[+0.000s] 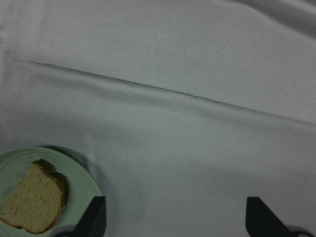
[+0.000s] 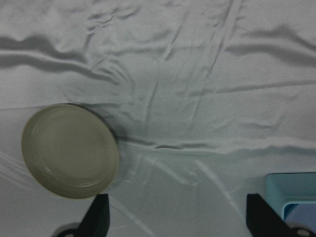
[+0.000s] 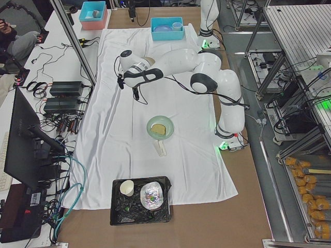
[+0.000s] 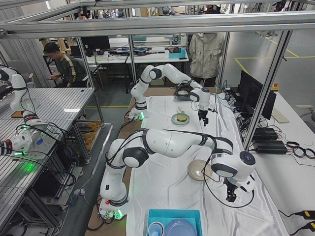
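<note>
A green plate (image 3: 160, 121) with a slice of bread (image 3: 158, 129) lies on the white cloth, a pale utensil (image 3: 160, 149) beside it; both plate and bread show at lower left in the left wrist view. My left gripper hangs open above the cloth beside them, nothing between its fingers. An empty beige plate (image 2: 70, 150) lies under my right gripper, to one side of its open fingers, with only cloth between them.
A blue bin (image 4: 173, 215) with a bowl and cup sits at one end of the cloth. A black tray (image 3: 118, 204) with a white cup and foil dish stands at the other. Wide cloth areas are clear.
</note>
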